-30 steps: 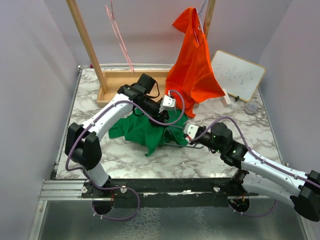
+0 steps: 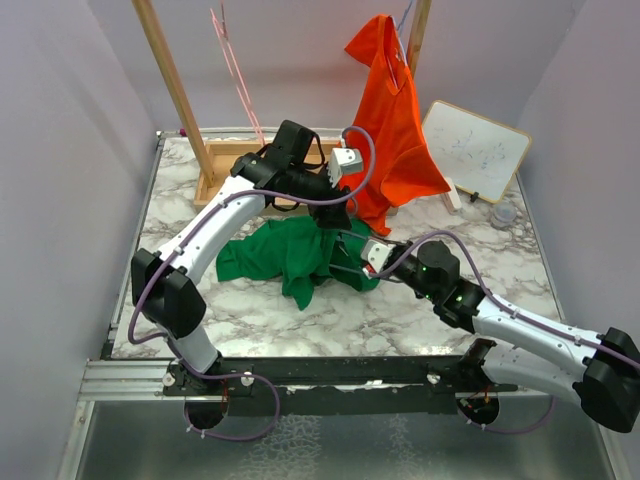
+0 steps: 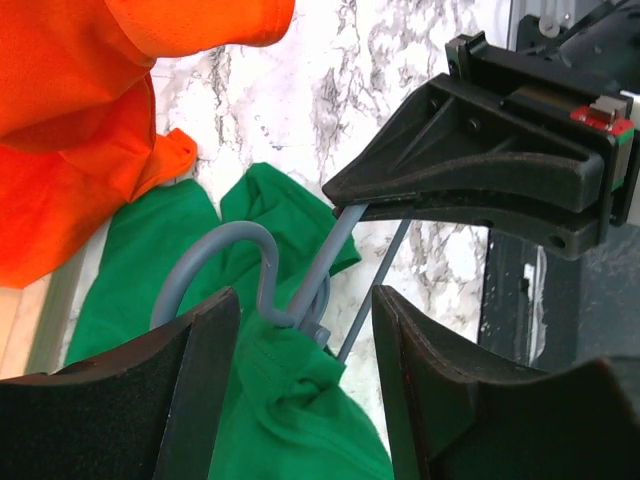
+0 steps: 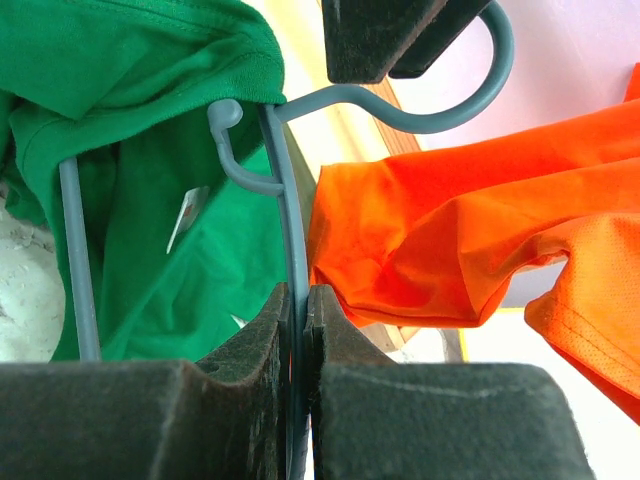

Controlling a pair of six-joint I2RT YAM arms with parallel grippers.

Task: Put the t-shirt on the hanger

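The green t-shirt (image 2: 290, 260) lies bunched on the marble table, with the grey hanger (image 4: 293, 230) partly inside its collar (image 4: 150, 95); the hanger's hook (image 3: 215, 240) sticks out. My right gripper is shut on the hanger's bar. My left gripper (image 2: 330, 210) hovers above the shirt near the hook; in the left wrist view its fingers (image 3: 150, 410) are open, with the hook and some green cloth below and between them.
An orange shirt (image 2: 385, 120) hangs at the back right over a wooden tray (image 2: 215, 155). A whiteboard (image 2: 475, 145) and a clear container (image 2: 503, 215) stand at the right. Bare table surrounds the shirt.
My left gripper has risen and moved toward the back of the table, away from the shirt's middle. The right gripper with the hanger has moved only slightly.
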